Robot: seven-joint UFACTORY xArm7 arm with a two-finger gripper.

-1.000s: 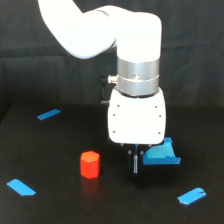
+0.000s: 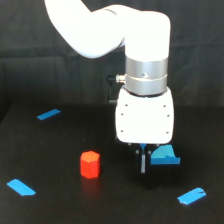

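A red block (image 2: 90, 164) with an angular outline stands on the black table, left of the middle in the camera view. My gripper (image 2: 142, 168) points down under the white wrist housing, to the right of the red block and apart from it. A blue object (image 2: 164, 156) is right beside the gripper, and its left part is hidden by the fingers and housing. The fingers are thin and dark against the table. Whether anything is between them, or whether they touch the blue object, I cannot tell.
Blue tape strips mark the table: one at the back left (image 2: 49, 114), one at the front left (image 2: 21, 187) and one at the front right (image 2: 191, 196). Bare table surrounds the red block. A dark curtain (image 2: 30, 70) closes off the back.
The arm and gripper have shifted a little to the right, covering more of the blue object. The red block and tape strips have stayed in place.
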